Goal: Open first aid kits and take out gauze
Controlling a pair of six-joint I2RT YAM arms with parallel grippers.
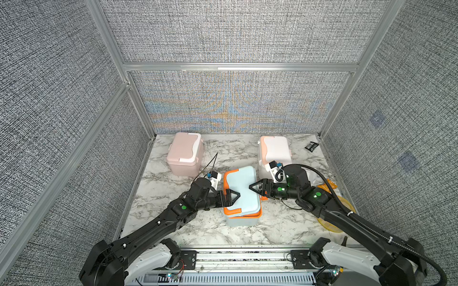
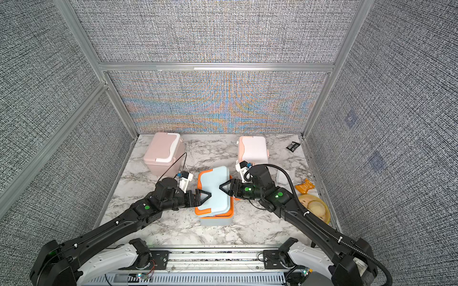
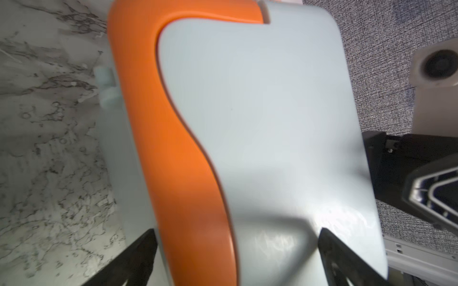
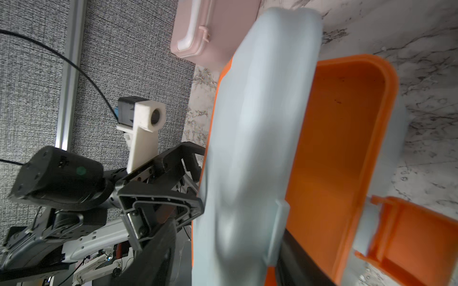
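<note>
The light blue first aid kit (image 1: 241,220) at the front centre has its lid raised and askew, showing the orange interior (image 4: 334,166) in the right wrist view. My right gripper (image 1: 255,188) is shut on the lid's right edge. My left gripper (image 1: 231,197) is open at the lid's left side, its fingers blurred low in the left wrist view. An orange latch piece (image 4: 412,243) juts from the box's side. No gauze shows.
Two pink kits, one back left (image 1: 183,152), one back right (image 1: 274,147), are closed. A black packet (image 1: 311,146), an orange item (image 2: 304,186) and a yellow bowl (image 2: 314,209) lie at the right. The front left table is clear.
</note>
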